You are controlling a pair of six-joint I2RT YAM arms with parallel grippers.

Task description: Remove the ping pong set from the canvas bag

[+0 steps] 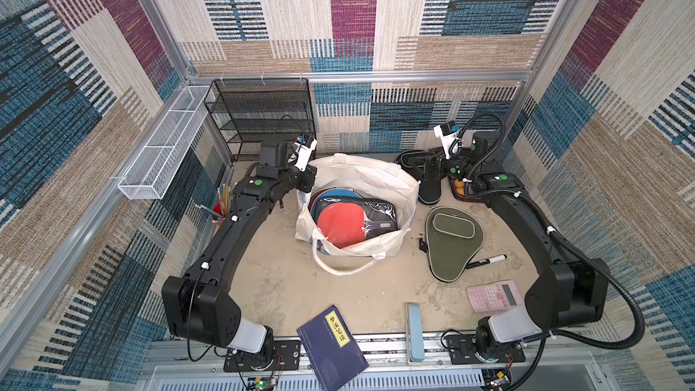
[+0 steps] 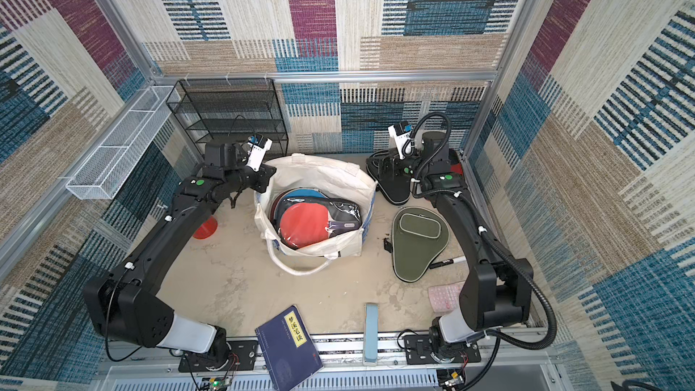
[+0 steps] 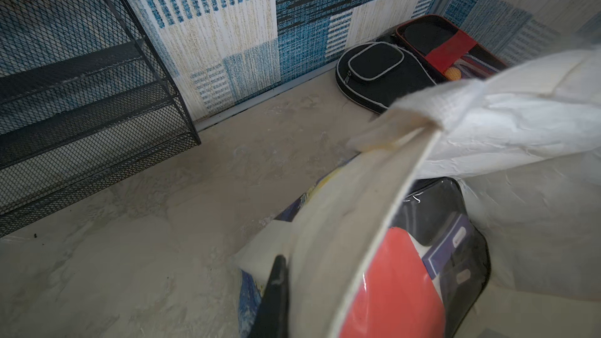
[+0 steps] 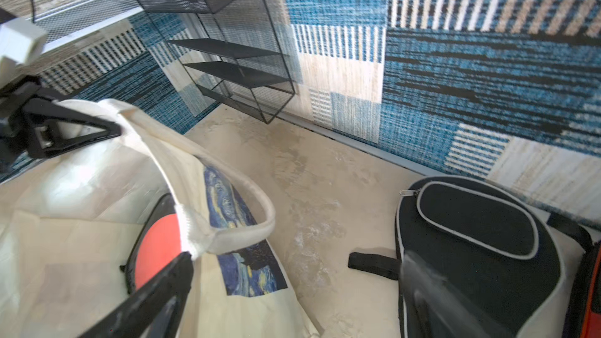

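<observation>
The cream canvas bag [image 1: 396,182] stands open in the middle of the table. Inside lies a ping pong set [image 1: 344,224], a red paddle in a dark clear-fronted case; a blue round item [image 1: 338,192] shows behind it. At the bag's left rim is my left gripper [image 1: 310,179], shut on the cloth: one finger [image 3: 274,303] shows outside the bag wall, the other is hidden. My right gripper is open and empty, right of the bag and over the black paddle case [image 4: 479,238].
An olive paddle case [image 1: 452,246], a marker [image 1: 486,261] and a pink calculator [image 1: 493,295] lie right of the bag. A red-edged case [image 3: 438,40] sits at the back right. Behind the bag's left side stands a black mesh shelf [image 1: 260,116]. Table front holds a dark blue notebook and a light blue case.
</observation>
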